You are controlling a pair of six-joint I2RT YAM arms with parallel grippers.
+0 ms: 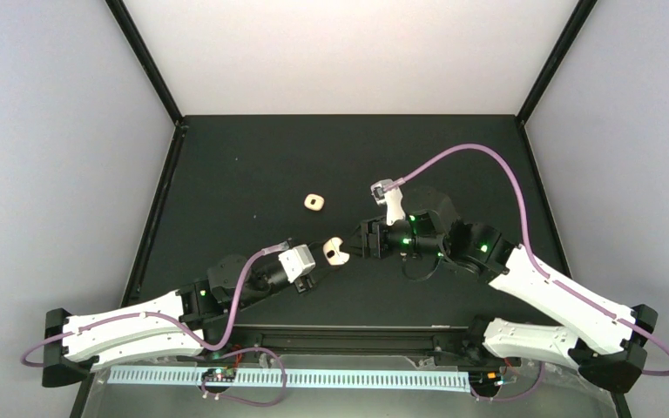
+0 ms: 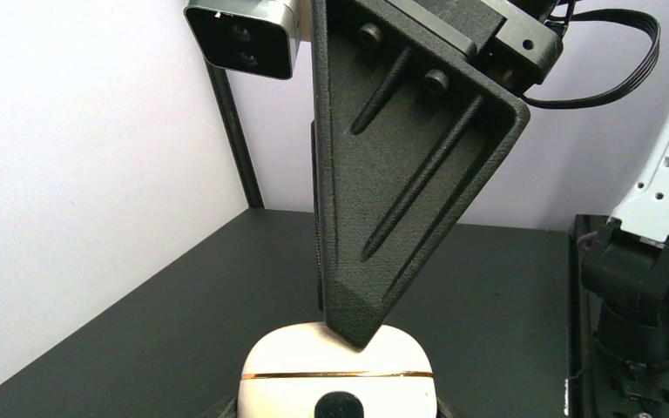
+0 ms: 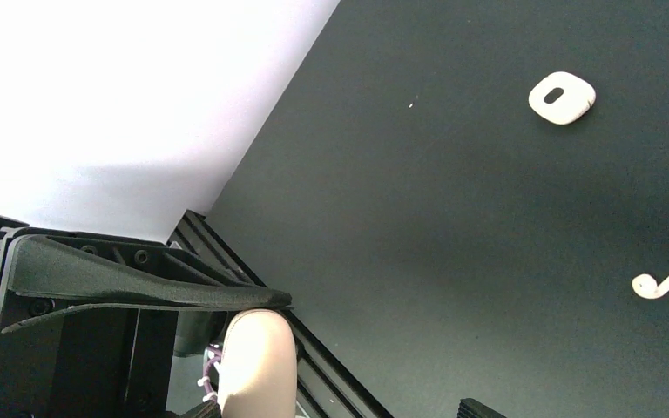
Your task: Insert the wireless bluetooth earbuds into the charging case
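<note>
The white charging case [image 1: 333, 256] is held at the middle of the table, with my left gripper [image 1: 320, 255] shut on it; in the left wrist view the case [image 2: 279, 392] shows a gold seam and a dark oval. My right gripper [image 1: 354, 244] is open at the case's right, one black finger [image 2: 375, 252] at its top. In the right wrist view the case [image 3: 257, 366] is beside that finger. A white earbud [image 3: 647, 286] lies on the table.
A small white square piece [image 1: 314, 201] with a dark centre [image 3: 573, 98] lies behind the grippers. The table [image 1: 244, 174] is otherwise largely clear, bordered by walls and a front rail.
</note>
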